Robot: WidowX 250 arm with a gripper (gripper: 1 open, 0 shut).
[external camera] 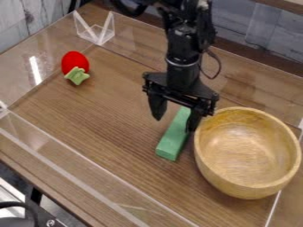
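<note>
The black gripper [178,105] is open in the middle of the camera view, just above a green block [174,136] lying on the wooden table. The block's far end is close under the right finger; whether they touch is unclear. A large yellow bowl [246,162] sits immediately right of the block.
A red object [73,62] with a small green piece [77,76] lies at the upper left, near a clear wire-like holder [92,27]. The left and front-left of the table [83,151] are bare.
</note>
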